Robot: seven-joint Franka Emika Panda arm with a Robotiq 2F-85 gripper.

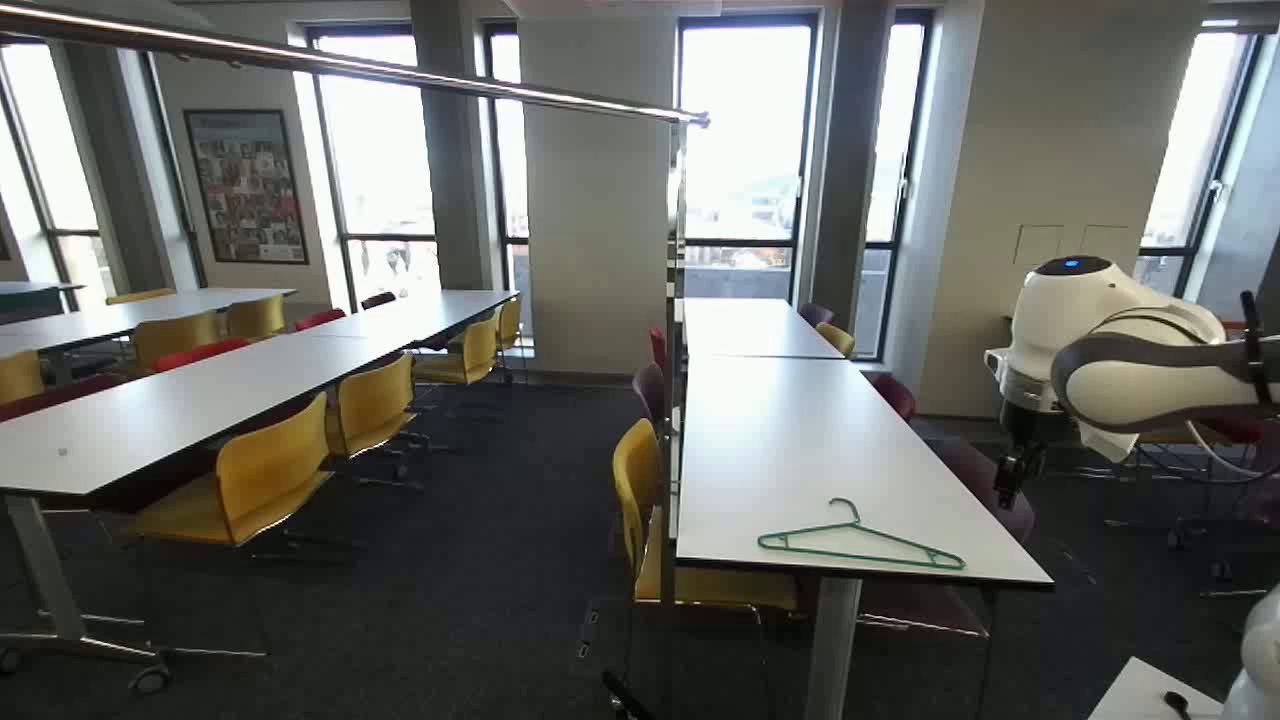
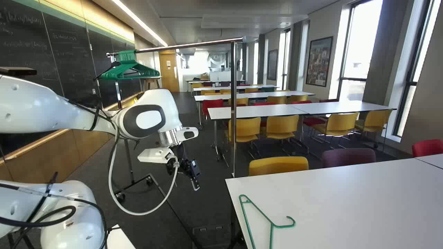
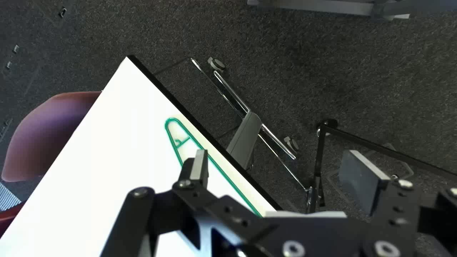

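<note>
A green hanger lies flat on the white table, close to its near edge, its hook pointing away from that edge. Exterior view 2 shows the hook and one arm of the hanger; the rest runs out of frame. My gripper hangs in the air off the table's side, pointing down. In the wrist view the gripper is open, its fingers wide apart with nothing between them. There, one end of the hanger shows past the left finger, and my gripper covers its hook.
A metal clothes rack carries several green hangers on its rail. Its upright post stands beside the table. Yellow chairs and a purple chair flank the table, whose top is otherwise clear.
</note>
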